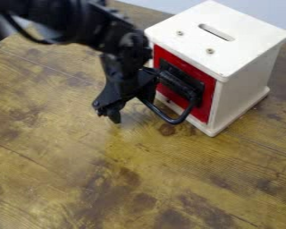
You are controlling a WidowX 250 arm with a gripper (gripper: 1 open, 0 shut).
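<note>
A white wooden box [247, 63] with a slot and two screws on top stands at the upper right. Its red front [206, 87] carries a dark panel with a black loop handle [170, 117] reaching out low in front. Just left of the front is my black gripper [121, 100], low and angled down, near the handle's left end. Whether its fingers are apart or closed, or touching the handle, is unclear.
The wooden table [74, 170] is bare across the left and foreground. A pale wall runs behind the box along the top.
</note>
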